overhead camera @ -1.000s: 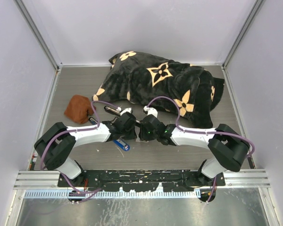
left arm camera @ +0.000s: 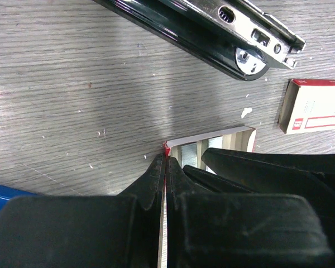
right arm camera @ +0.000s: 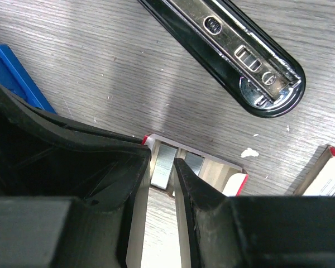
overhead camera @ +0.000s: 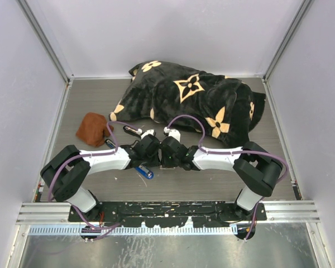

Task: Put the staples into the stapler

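Note:
An open staple box tray (left arm camera: 243,137) with silver staple strips (right arm camera: 164,163) inside lies on the table, partly covered by both grippers. My left gripper is shut at the tray's corner, with its thin red-and-white edge pinched between the tips. Over the tray, my right gripper is part open, one finger on either side of a staple strip; whether they touch it, I cannot tell. Just beyond lies a black stapler (right arm camera: 240,58) with its metal magazine (left arm camera: 229,17) exposed.
A closed staple box (left arm camera: 315,106) lies right of the tray. Left of it is a blue object (overhead camera: 146,172). Farther back are a brown cloth (overhead camera: 93,129) and a dark patterned blanket (overhead camera: 184,100). Front right table is clear.
My right gripper has shifted left, closer to the left gripper and over the tray. The left arm has stayed about where it was.

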